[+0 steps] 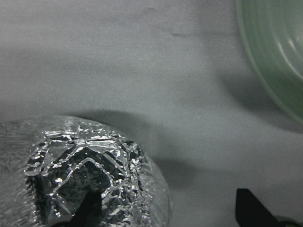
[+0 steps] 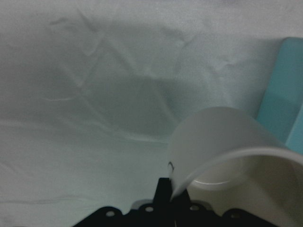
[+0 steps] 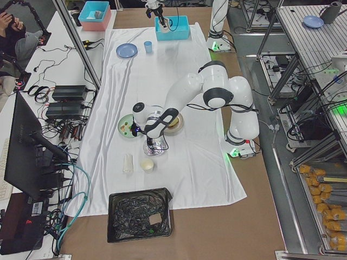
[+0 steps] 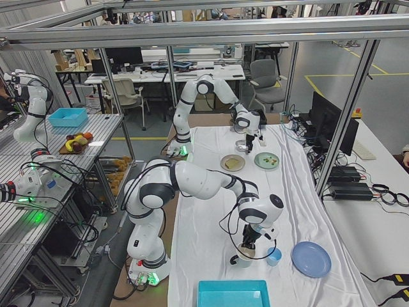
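Observation:
My left gripper is open over a round foil-covered item (image 1: 80,175), its fingers wide apart, beside the green plate (image 1: 272,42). My right gripper is shut on the rim of a white cup (image 2: 213,132), which is tilted beside the turquoise bin (image 2: 279,104) in the right wrist view. In the camera right view a blue cup (image 4: 275,257) stands beside that cup, left of a blue plate (image 4: 310,259).
A beige plate (image 4: 232,158) with food lies near the green plate. A white cup (image 3: 146,165), a pale wrapped item (image 3: 128,162) and a black tray (image 3: 114,216) are at the near end. Cloth between the plates and blue cup is clear.

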